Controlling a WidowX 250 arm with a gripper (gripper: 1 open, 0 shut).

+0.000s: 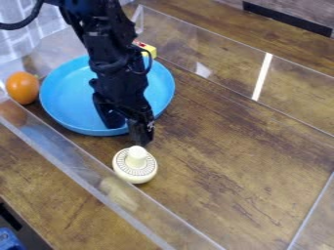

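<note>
The black gripper (127, 127) reaches down over a blue bowl (72, 104), its fingers low at the bowl's front right part, open as far as the dark shapes show; whether anything lies between them is hard to tell. A white round object (136, 170) with a knob on top and a dotted rim lies just in front of the bowl, below the fingertips.
An orange round object (22, 87) is left of the bowl. A small yellow item (147, 51) sits behind the arm. Clear panel edges cross the lower left. The wooden table (241, 146) is bare on the right.
</note>
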